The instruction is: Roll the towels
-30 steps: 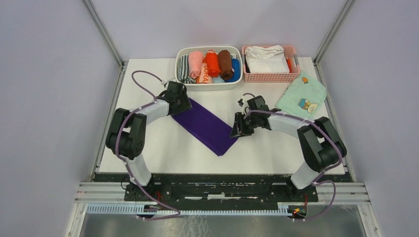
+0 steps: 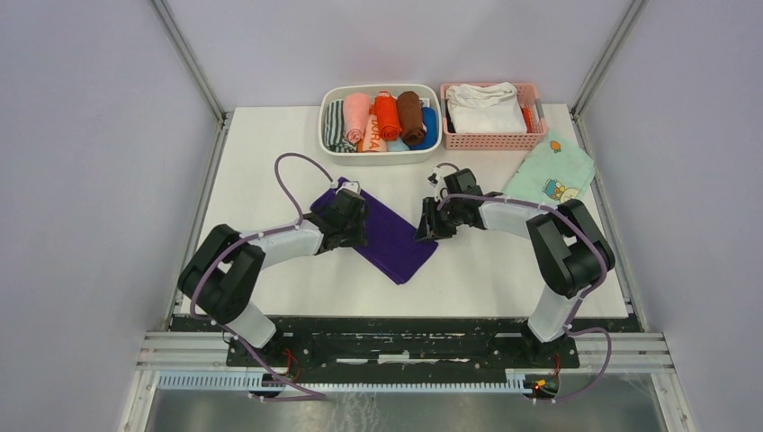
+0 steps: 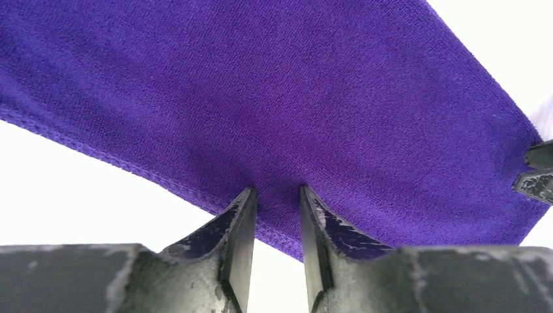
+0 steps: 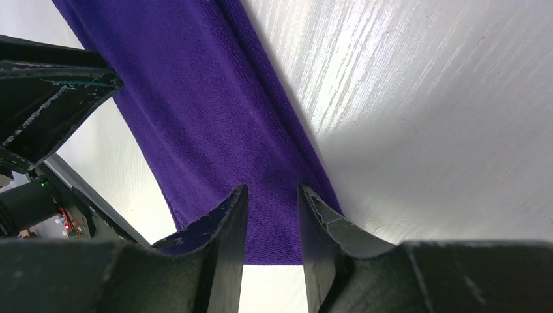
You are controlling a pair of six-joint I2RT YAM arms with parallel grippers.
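A purple towel lies flat and folded lengthwise on the white table, running diagonally from back left toward front right. My left gripper is over its long lower edge near the middle, fingertips close to the cloth, a gap between them. My right gripper is at the towel's right end, part open, its fingertips on or just above the cloth. The right gripper's fingers also show at the right edge of the left wrist view.
A white bin of rolled towels stands at the back, beside a pink basket with white cloths. A mint towel lies at the back right. The table's front and left are clear.
My left gripper has moved from the towel's back-left end toward the front, to its middle. The right gripper has shifted slightly toward the back.
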